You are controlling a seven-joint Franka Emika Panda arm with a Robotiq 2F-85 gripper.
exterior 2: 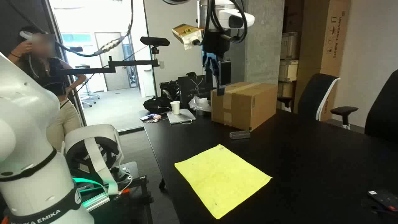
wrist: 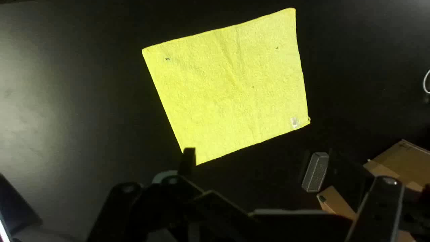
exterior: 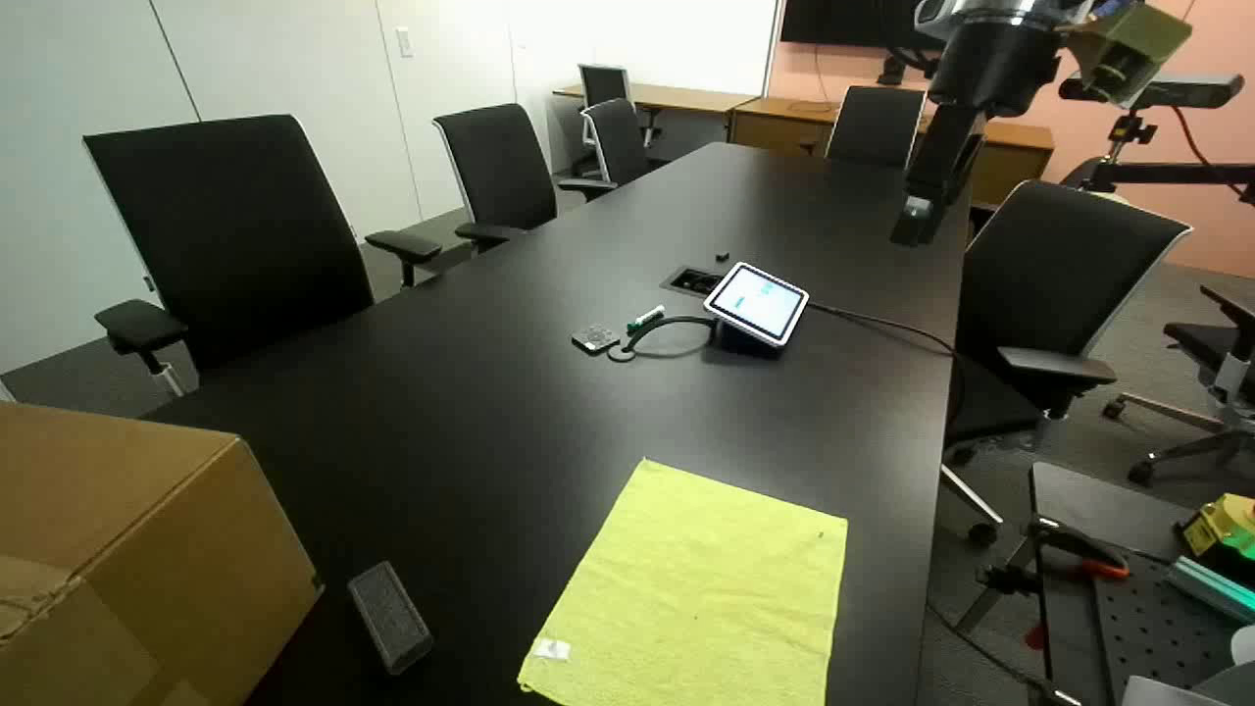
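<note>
A yellow cloth (exterior: 706, 588) lies spread flat on the black table, with a small white tag at one corner. In exterior view 2 the whole cloth (exterior 2: 222, 183) shows near the table's edge, and in the wrist view the cloth (wrist: 229, 88) fills the upper middle. Beside it rests a dark grey block, perhaps an eraser (exterior: 390, 618), close to the cardboard box. High above the tabletop hangs my gripper (exterior 2: 220, 84), clear of everything. From the wrist, its fingers stand wide apart, one finger (wrist: 187, 161) at the left, and I see nothing held between them.
A large cardboard box (exterior 2: 244, 104) stands by the block. Farther along the table are a tablet on a stand (exterior: 759, 304), a marker (exterior: 646, 318) and a cable. A white cup (exterior 2: 175, 107) sits on a laptop (exterior 2: 181, 116) at the far end. Chairs line the sides.
</note>
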